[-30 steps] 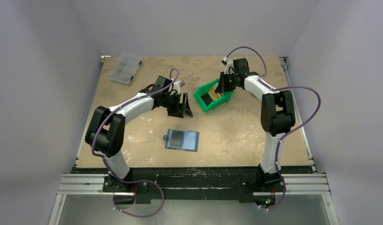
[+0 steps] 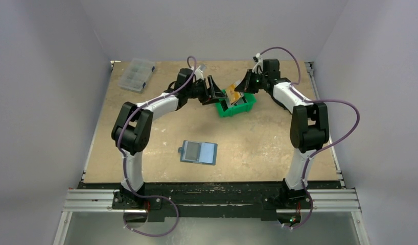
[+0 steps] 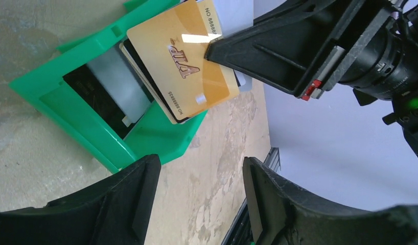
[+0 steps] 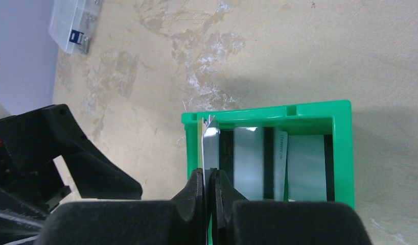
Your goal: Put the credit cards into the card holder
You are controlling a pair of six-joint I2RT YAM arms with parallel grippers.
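Note:
A gold card (image 3: 182, 61), with other cards stacked behind it, is held at one edge by my right gripper (image 2: 242, 88), shut on the stack. Seen edge-on in the right wrist view, the stack (image 4: 208, 145) is over the left end of the green basket (image 4: 268, 113). More cards (image 4: 306, 161) stand inside that basket. My left gripper is open and empty, and in the top view it hovers at the basket's left side. The blue card holder (image 2: 198, 152) lies open and flat at the table's front middle, with clear sleeves.
A clear plastic box (image 2: 137, 75) stands at the back left. Between basket and card holder the table (image 2: 217, 130) is bare. Both grippers are close together over the basket.
My left gripper has moved back and right toward the basket. The right gripper has shifted slightly right and away, and the gold card now shows more above the basket.

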